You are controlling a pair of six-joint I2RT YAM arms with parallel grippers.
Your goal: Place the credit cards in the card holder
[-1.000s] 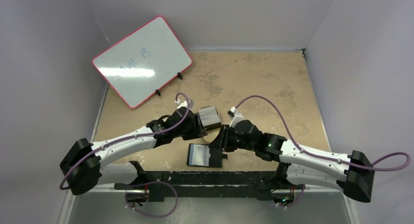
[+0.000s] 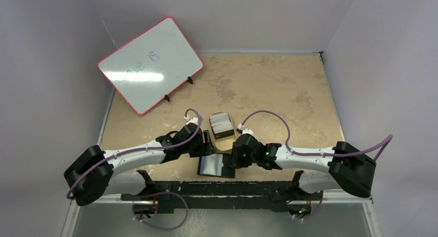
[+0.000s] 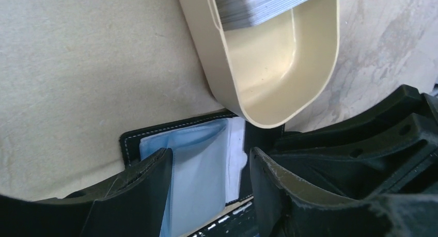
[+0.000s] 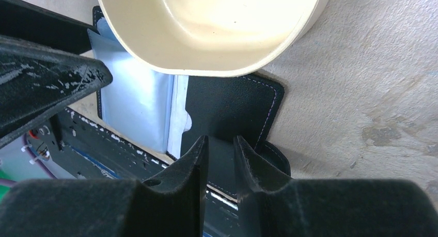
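The black card holder [image 2: 206, 167] lies open on the table with clear sleeves [image 3: 199, 180]. Just behind it stands a cream container [image 3: 209, 51] holding a stack of white cards [image 2: 221, 121]. My left gripper is open over the sleeves, nothing between its fingers. My right gripper is low over the holder's right black part, its fingertips part open with a narrow gap and no card visible between them. The two grippers are close together, on either side of the holder.
A whiteboard [image 2: 150, 66] with clips stands at the back left. The table [image 2: 279, 87] is otherwise clear at the back and right. Walls border the left, right and back.
Over the last second both grippers have come down toward the holder; the right arm has moved toward the front and drawn in. The cards look unchanged.
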